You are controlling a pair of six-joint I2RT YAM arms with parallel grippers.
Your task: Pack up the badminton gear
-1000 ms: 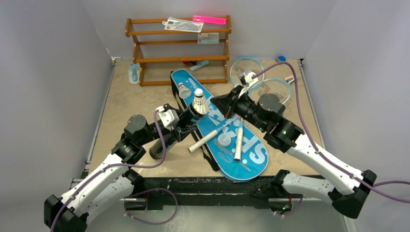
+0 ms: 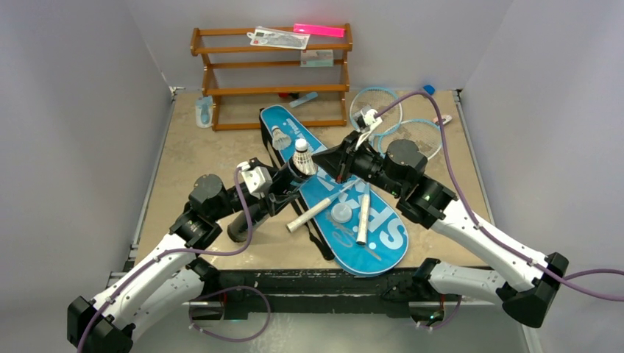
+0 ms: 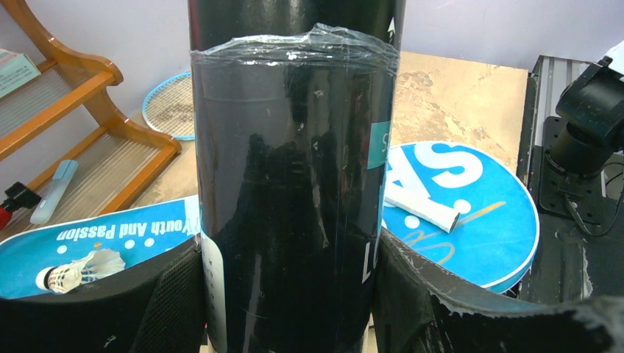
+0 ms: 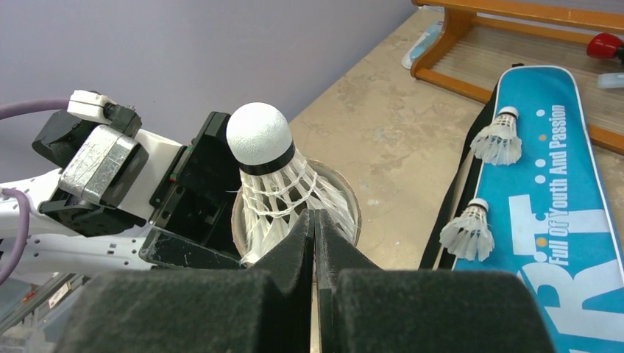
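Observation:
The black shuttlecock tube (image 3: 294, 184) is clamped in my left gripper, one finger on each side. A white shuttlecock (image 4: 259, 136) pokes out of the tube's mouth, cork outward, its feather skirt partly inside the rim (image 4: 352, 198). Close beside that skirt is my right gripper, fingers pressed together and nothing between them; whether they touch the feathers I cannot tell. Two more shuttlecocks, one higher up (image 4: 500, 138) and one lower (image 4: 471, 232), lie on the blue racket bag (image 4: 548, 191). A white round lid (image 2: 341, 212) rests on the bag too.
Two racket handles, left (image 2: 309, 215) and right (image 2: 363, 220), lie across the bag. Racket heads (image 2: 377, 107) rest at the back right. The wooden rack (image 2: 272, 92) stands along the rear wall. The tube's dark lower end is near the left arm. Bare table shows at left.
My right gripper has shifted slightly left, toward the tube's mouth. The left arm appears still.

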